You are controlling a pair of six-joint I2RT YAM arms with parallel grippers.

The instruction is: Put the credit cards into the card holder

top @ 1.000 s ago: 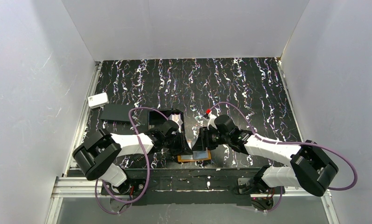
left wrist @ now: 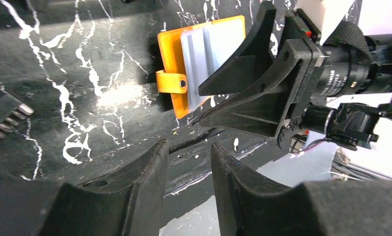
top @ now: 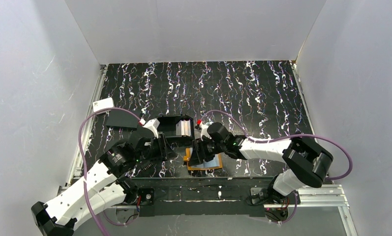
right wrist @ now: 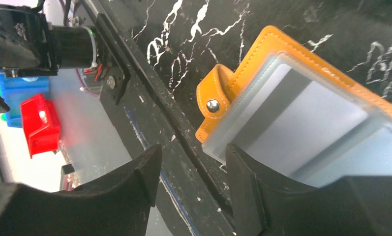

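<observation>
The orange card holder (top: 212, 168), with clear translucent sleeves (right wrist: 302, 123), lies open on the marbled table near its front edge. Its snap strap (left wrist: 171, 82) sticks out at the left side. My right gripper is open above the holder's left part, with nothing between its fingers; in the top view its arm hides part of the holder. To the left of the holder, my left gripper stands partly open and empty over bare table. Several pale cards (top: 183, 128) stand in the black box (top: 169, 118) behind the grippers.
Left of the box lies a dark lid-like panel (top: 122, 119), and a small white block (top: 103, 104) sits at the table's left edge. The back and right of the table are clear. My two grippers are close together.
My left gripper has drawn back to the left, away from the holder, and the box shows more now. The right gripper has moved left across the holder. The holder looks unmoved.
</observation>
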